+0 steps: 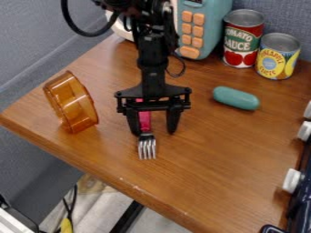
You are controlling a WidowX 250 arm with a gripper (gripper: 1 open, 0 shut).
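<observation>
My black gripper (152, 125) is low over the wooden table, its two fingers on either side of a fork with a pink handle (145, 119) and silver tines (147, 146). The fingers hide much of the handle, and whether they press on it I cannot tell.
An amber round container (71, 102) lies on its side at left. A teal cylinder (235, 97) lies at right. Behind stand two cans (242, 41) and a teal keypad appliance (195, 27). A dark device (295, 196) lines the right edge.
</observation>
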